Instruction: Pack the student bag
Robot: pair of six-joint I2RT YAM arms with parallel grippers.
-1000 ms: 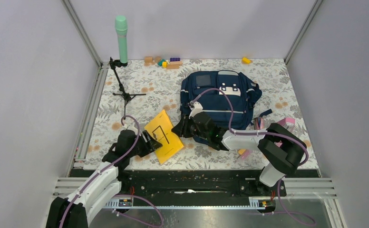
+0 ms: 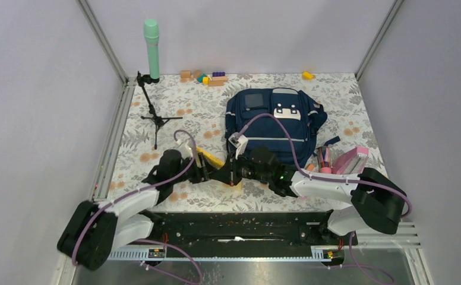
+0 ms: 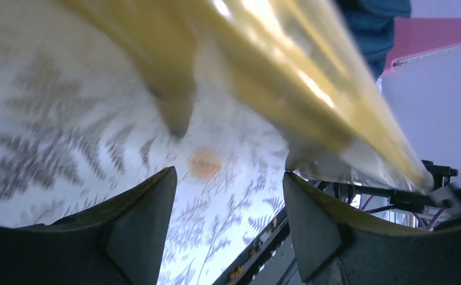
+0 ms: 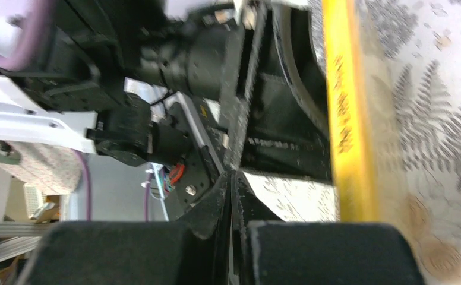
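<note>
A yellow book point(image 2: 211, 157) lies or stands partly hidden by both grippers, left of the navy bag point(image 2: 275, 127). In the right wrist view its spine point(image 4: 348, 127) is to the right of my right gripper, which is shut with nothing between its fingers. My left gripper is open. Above its fingers, the blurred book point(image 3: 311, 71) crosses the left wrist view on a slant; only tablecloth shows in the gap. The two grippers are close together in the top view.
A pencil case point(image 2: 324, 159) and a pink box point(image 2: 351, 160) are right of the bag. Small blocks point(image 2: 210, 79) lie at the back. A microphone stand point(image 2: 152, 113) stands at the back left. The left side of the table is clear except for the microphone stand and the left arm.
The book has swung round. The left arm has moved up and right, the right gripper up and closer to the front. My right gripper has just closed beside the yellow book without catching hold of it.
</note>
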